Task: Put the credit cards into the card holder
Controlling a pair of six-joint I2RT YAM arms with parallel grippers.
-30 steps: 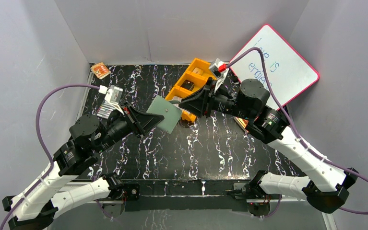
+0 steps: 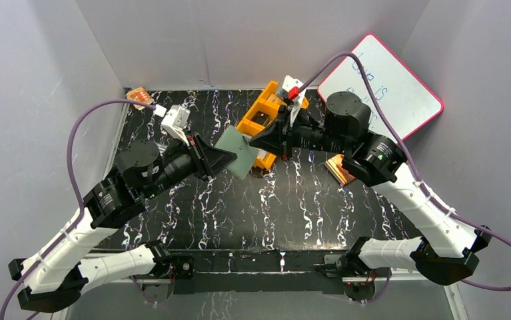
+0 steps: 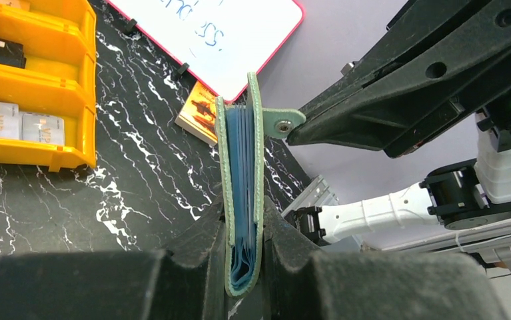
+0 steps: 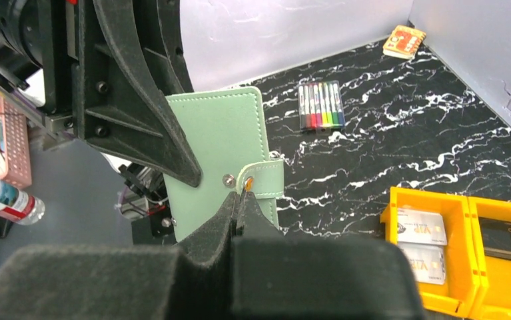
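Note:
Pale green card holder [image 2: 239, 148] hangs above the table, pinched along one side by my left gripper [image 2: 224, 160]. The left wrist view looks at it edge-on, with blue inner sleeves [image 3: 242, 173] between its covers. Its snap strap [image 3: 283, 124] sticks out sideways. My right gripper [image 2: 255, 143] is shut, with its fingertips right at the strap's free end [image 4: 260, 177]; whether they pinch it I cannot tell. Silver VIP cards [image 4: 423, 227] lie in one compartment of the yellow bin [image 4: 462, 257], and black cards [image 4: 504, 238] in the compartment beside it.
A red-rimmed whiteboard [image 2: 386, 87] leans at the back right, with an orange box [image 2: 339, 169] near it. Colored markers [image 4: 321, 105] and a small orange notebook [image 4: 404, 41] lie on the left side. The front of the black marbled table is clear.
My left gripper has shifted right, carrying the card holder a little that way. The right arm has turned slightly, its wrist moving left, while its fingertips stay near the strap.

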